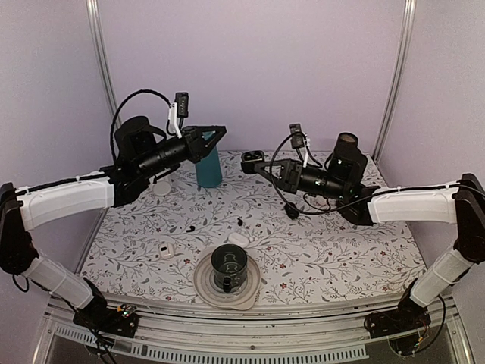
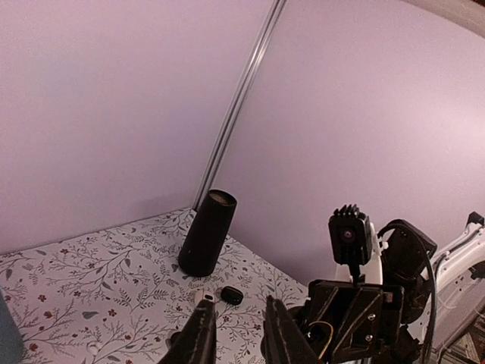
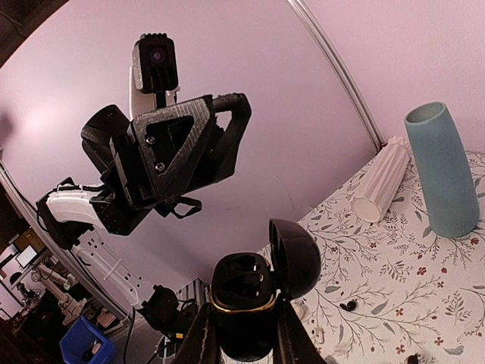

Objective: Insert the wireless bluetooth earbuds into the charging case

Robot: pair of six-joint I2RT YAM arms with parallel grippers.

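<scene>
The black charging case (image 1: 253,161) is lifted above the table, and my right gripper (image 1: 265,164) is shut on it. In the right wrist view the case body (image 3: 242,282) has a gold line round it, and its lid (image 3: 297,258) stands open on the right. Whether anything sits in its wells cannot be made out. Two small black pieces, likely earbuds, lie apart on the table: one (image 1: 192,228) at left, another (image 1: 240,222) near the middle. My left gripper (image 1: 217,135) is raised in front of the blue vase; its fingers (image 2: 201,334) show a narrow gap, with no earbud visible between them.
The blue vase (image 1: 208,168) stands and a pale ribbed vessel (image 3: 381,180) lies on its side at the back. A dark mug (image 1: 229,267) sits on a round plate (image 1: 254,282) in front, near white pieces. A black mouse-like object (image 1: 291,210) lies below the right arm.
</scene>
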